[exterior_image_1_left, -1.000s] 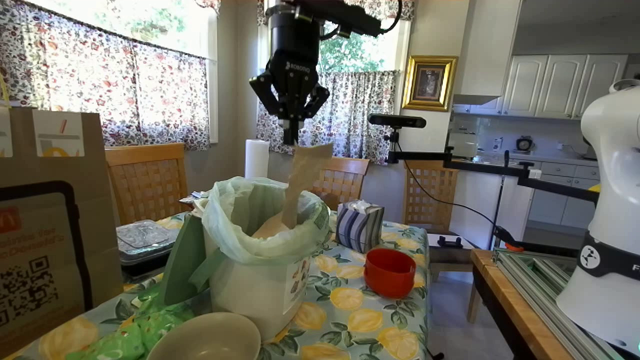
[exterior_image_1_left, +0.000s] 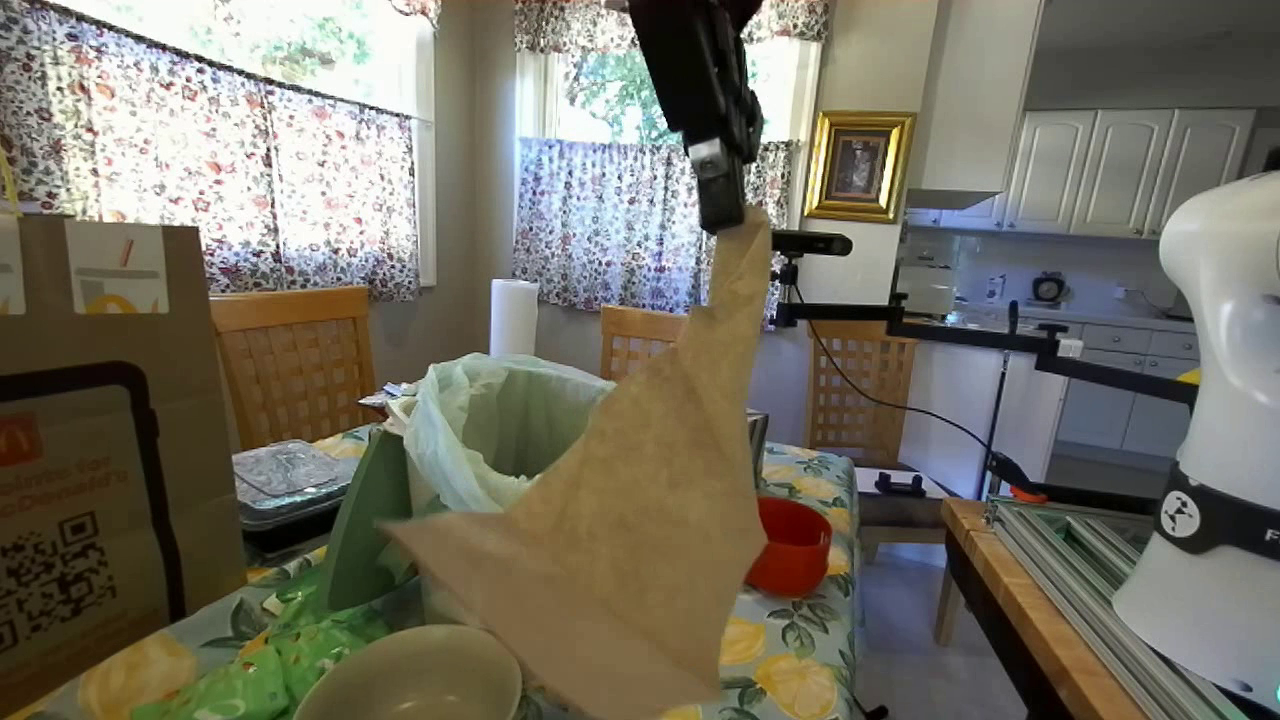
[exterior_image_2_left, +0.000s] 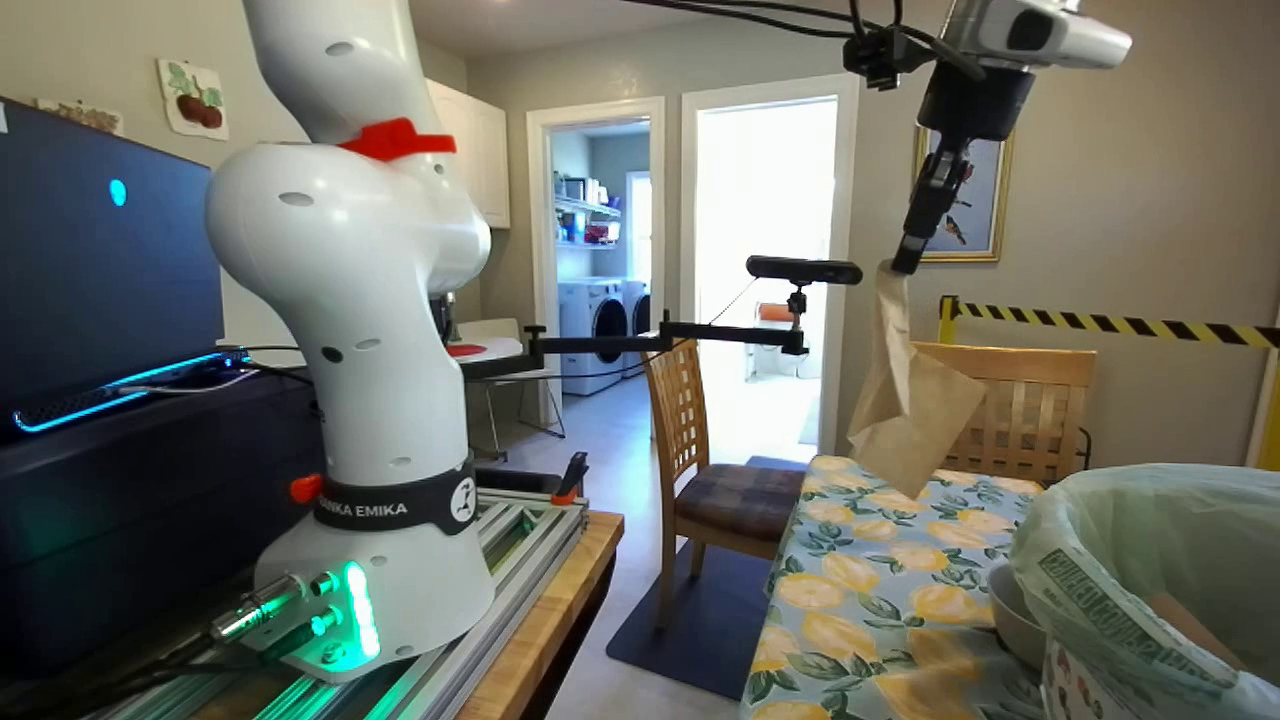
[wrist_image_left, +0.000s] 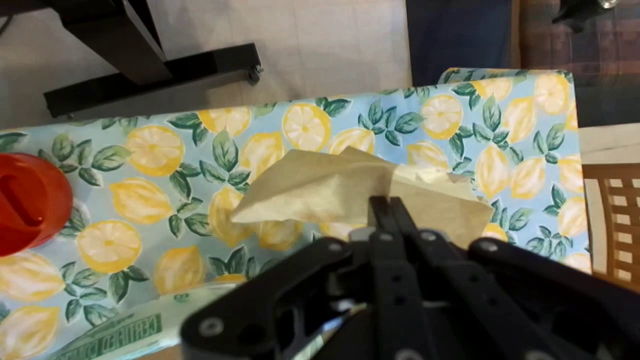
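Observation:
A brown paper sheet (exterior_image_1_left: 648, 504) hangs by its top corner from my gripper (exterior_image_1_left: 722, 226), which is shut on it. In exterior view 2 the paper (exterior_image_2_left: 908, 414) dangles from the fingertips, left of the lined bin (exterior_image_2_left: 1116, 576) and over the table's edge area. Seen from the wrist, the creased paper (wrist_image_left: 318, 186) spreads out below the closed fingers (wrist_image_left: 384, 240), with lemon-print cloth under it. The bin's pale green liner (exterior_image_1_left: 462, 420) stands open at the top, and the paper hides much of the bin in exterior view 1.
A red bowl (exterior_image_1_left: 792, 546) sits on the lemon-print tablecloth (exterior_image_2_left: 840, 600). A beige bowl (exterior_image_1_left: 414, 678) is near the front, beside a green bag (exterior_image_1_left: 276, 672). At the left stands a large paper bag (exterior_image_1_left: 108, 480). A camera on a bar (exterior_image_2_left: 804, 270) reaches towards the table.
A second ago the paper dipped into the bin's mouth below the shut gripper. The gripper has since risen, turned and carried the paper out of the bin, nearer to exterior view 1's camera.

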